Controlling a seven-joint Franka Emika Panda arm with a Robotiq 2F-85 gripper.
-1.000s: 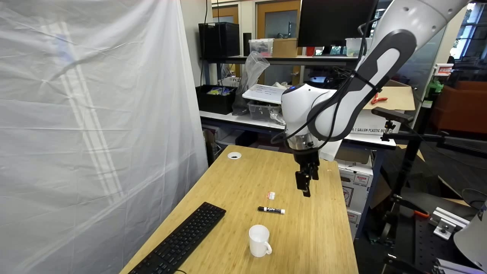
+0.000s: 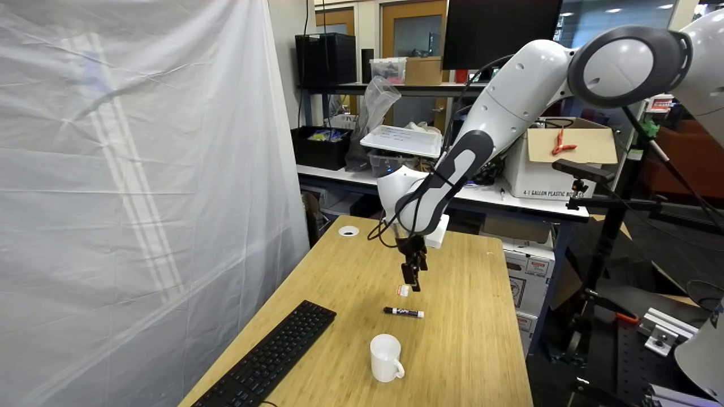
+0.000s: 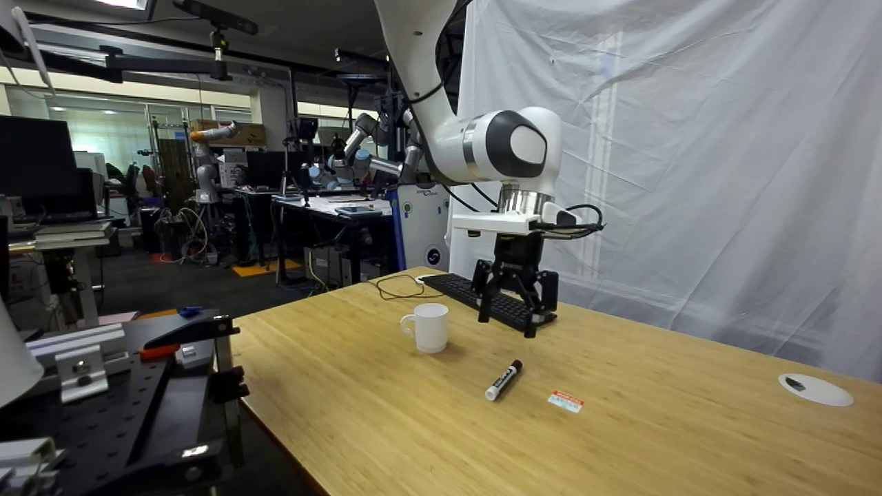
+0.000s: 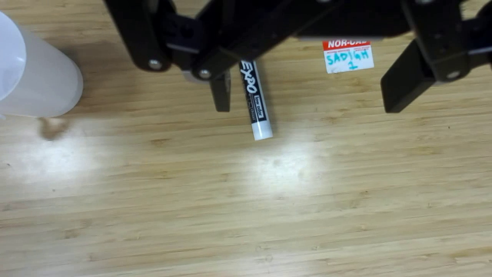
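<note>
A black-and-white Expo marker lies flat on the wooden table, its white end toward the camera side in the second exterior view. Close to it stands an upright white mug, whose wall also shows at the left edge of the wrist view. My gripper is open above the table, with nothing held between its wide-spread fingers. From the wrist, the marker appears below and beside the left finger, which hides its upper end. In the first exterior view, the gripper hangs on the far side of the marker.
A small red-and-white label lies flat near the marker. The black keyboard runs along the curtain side of the table. A round white grommet is set in the tabletop. Bare wood surrounds the marker on its open side.
Within the first exterior view, my arm has swung left across the table, bringing the gripper from the right side to near the label. Marker, mug and keyboard stay where they were.
</note>
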